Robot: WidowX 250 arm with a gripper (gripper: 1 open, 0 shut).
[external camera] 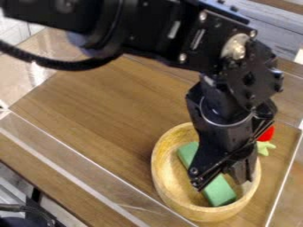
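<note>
A wooden bowl (168, 175) sits at the lower right of the wooden surface, with a green block (217, 191) lying inside it. My black gripper (219, 171) hangs low over the bowl, its fingertips at or just above the block and covering part of it. The gripper looks narrow at the tips; whether anything is between them is hidden. Behind the gripper, at the right, a red object (268, 134) with a pale green top is partly visible.
The wooden surface (95, 115) is clear to the left of the bowl. Transparent edges run along the front-left and right sides. A dark cable hangs at the upper left.
</note>
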